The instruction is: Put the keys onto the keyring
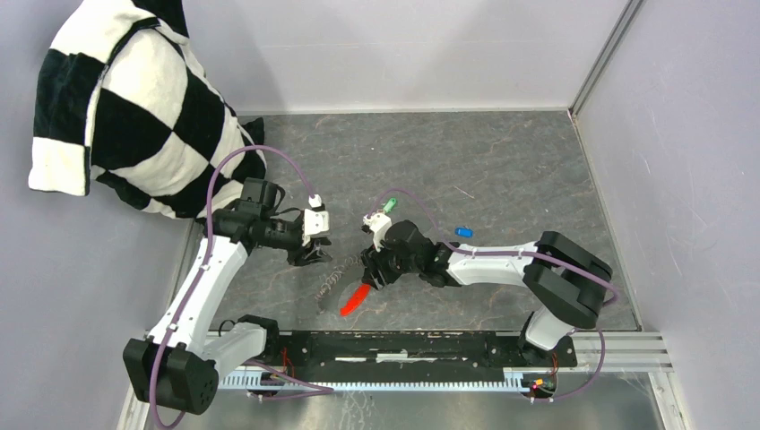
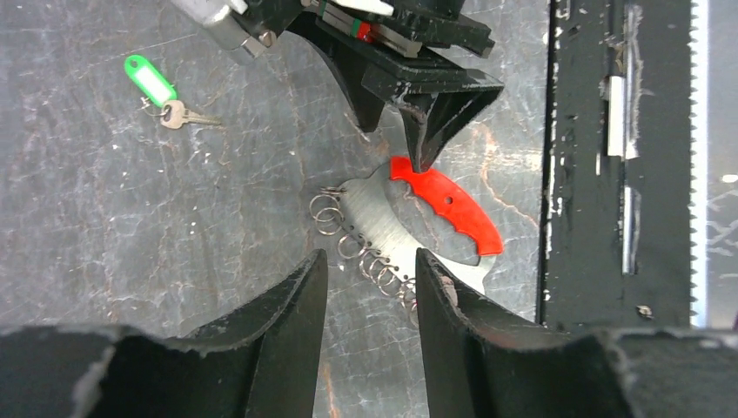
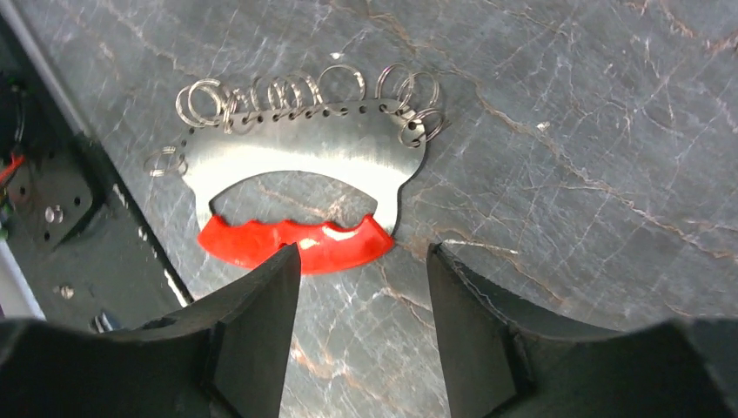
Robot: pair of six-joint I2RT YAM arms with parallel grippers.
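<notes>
A key (image 2: 172, 114) with a green tag (image 2: 152, 83) lies on the grey floor, behind the right gripper in the top view. A steel plate (image 3: 305, 148) with a red handle (image 3: 335, 248) lies flat, its edge lined with several rings (image 3: 344, 83). My right gripper is open above the handle, nothing between its fingers. My left gripper hangs to the left of the plate, fingers apart, nothing between them.
A blue object (image 1: 463, 232) lies behind the right arm. A checkered cushion (image 1: 143, 107) fills the back left. A black rail (image 1: 412, 349) runs along the front. The back right floor is clear.
</notes>
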